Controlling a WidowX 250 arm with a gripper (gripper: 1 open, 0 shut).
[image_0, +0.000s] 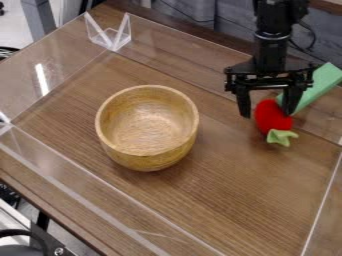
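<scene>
My black gripper (263, 97) is open above a red object with a pale green stem (273, 118), which sits on the wooden table at the right; its fingers are over and around the top of it, and whether they touch it is unclear. A green block (315, 84) lies just behind the red object, partly hidden by the gripper.
A wide tan bowl (147, 127) stands left of centre. A clear wire-like holder (107, 32) is at the back left. The front and left of the table are mostly free. Black cables show at the lower left corner.
</scene>
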